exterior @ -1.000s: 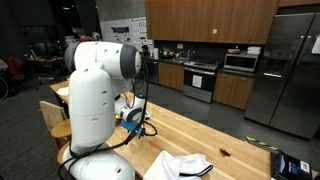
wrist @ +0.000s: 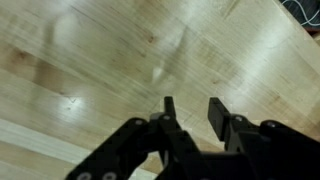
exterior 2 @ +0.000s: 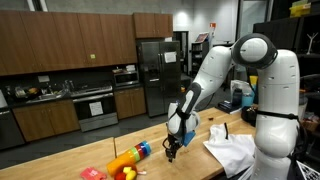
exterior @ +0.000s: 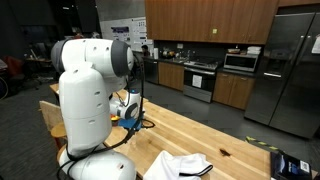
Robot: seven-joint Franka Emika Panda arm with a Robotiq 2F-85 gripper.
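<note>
Above the wooden table, my gripper points downward. The wrist view shows its two dark fingers a short way apart. Bare wood shows between their tips, and I can make out no object there. Lower between the fingers it is too dark to tell. In exterior view 2, the colourful toys stand left of the gripper: an orange cylinder with a blue end, with red, green and yellow pieces beside it.
A white cloth lies right of the gripper, with a dark thing on it. A small dark item rests on the wood. Black and coloured packages lie at the right edge in exterior view 1. The table's middle is mostly clear.
In exterior view 1 my wrist and gripper have risen a little over the last second. The cloth and the other things on the table look unchanged.
</note>
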